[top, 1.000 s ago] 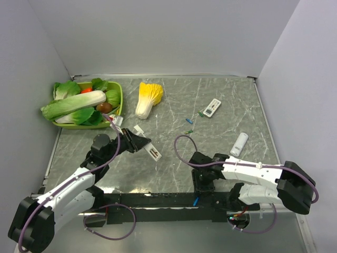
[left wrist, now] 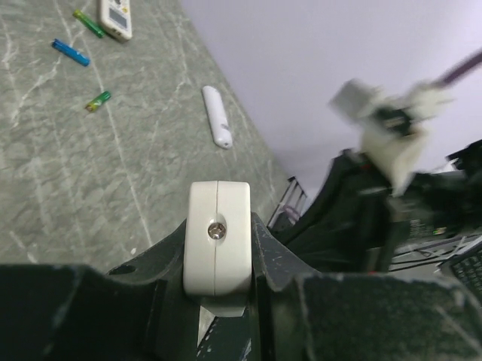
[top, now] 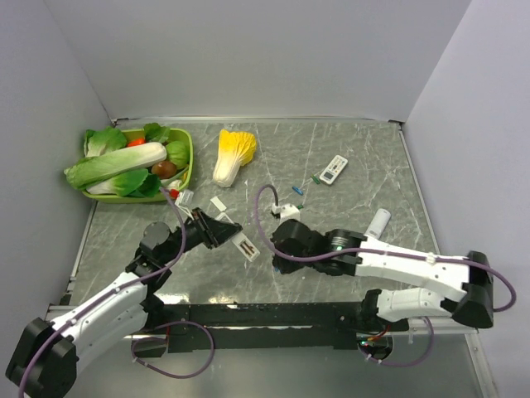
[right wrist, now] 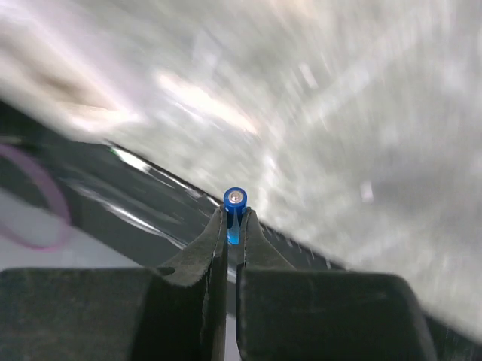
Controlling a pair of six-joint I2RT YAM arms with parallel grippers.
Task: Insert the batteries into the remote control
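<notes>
My left gripper is shut on a white remote, whose open battery compartment faces up in the top view; in the left wrist view its white end sticks up between the fingers. My right gripper is shut on a blue battery, seen end-on, and stands right of the held remote. A green battery, a blue battery and another green one lie on the counter.
A second remote lies at the back right, a white cylindrical object at the right. A napa cabbage and a green basket of vegetables are at the back left. The middle of the counter is mostly clear.
My right gripper has moved up and leftward from the front edge toward the held remote, carrying the blue battery. The left gripper and remote have shifted slightly.
</notes>
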